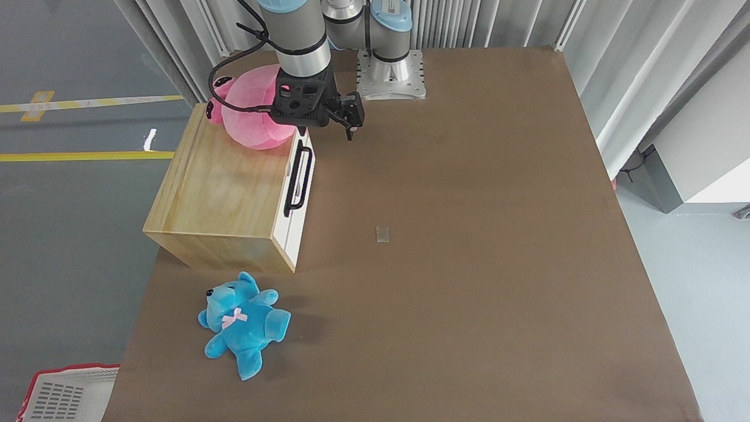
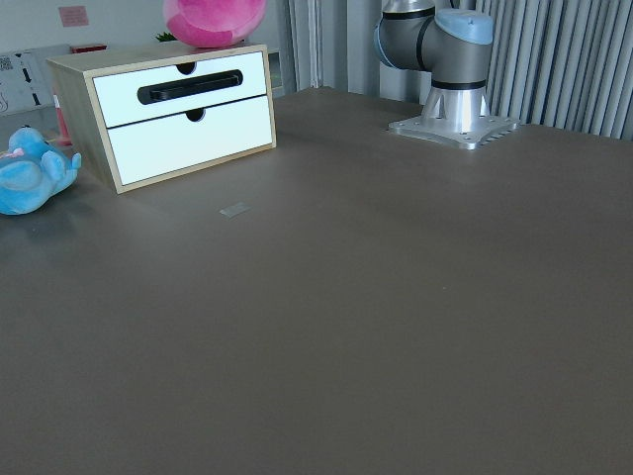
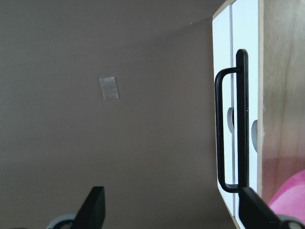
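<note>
A wooden cabinet with two white drawers and a black handle stands on the table, with a round pink plush on top. My gripper is above the table just right of the cabinet's back end, near the pink plush, pointing down, with its fingers spread open and nothing visible between them. In the wrist view the handle lies ahead of the right finger. A blue plush bear lies on the table in front of the cabinet.
The brown table is clear to the right, apart from a small translucent patch. A red-rimmed basket stands beyond the near left edge. The arm's base plate is at the back.
</note>
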